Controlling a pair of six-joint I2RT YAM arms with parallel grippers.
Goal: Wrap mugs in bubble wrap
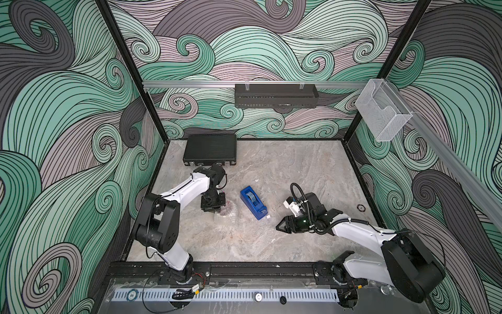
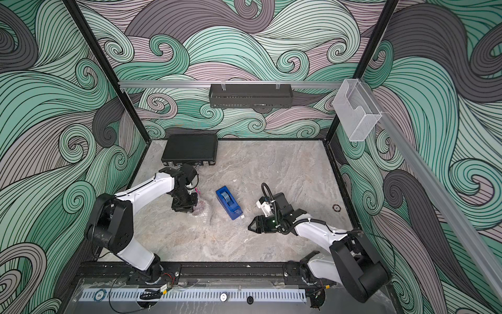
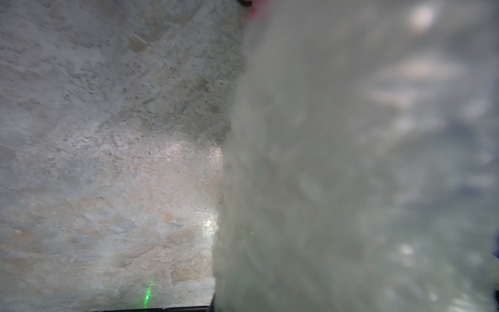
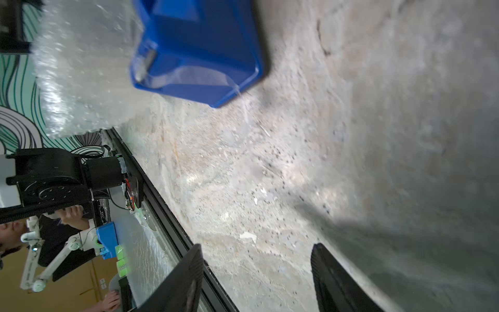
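A bundle of clear bubble wrap (image 3: 353,171) fills the right half of the left wrist view, blurred and close. From above, my left gripper (image 1: 213,209) is on the near-left edge of that bubble wrap (image 1: 226,208), shut on it; its fingers are hidden in its own wrist view. A pink spot shows at the bundle's top edge, but no mug can be made out. To the right lies the blue tape dispenser (image 1: 253,202). My right gripper stands open beyond the dispenser's near end, with only bare table between its fingers.
A black case (image 1: 210,149) lies at the back left. On the right side of the table is a small dark ring (image 1: 361,207). The back middle and right are clear; a mesh basket (image 1: 383,110) hangs at the right wall.
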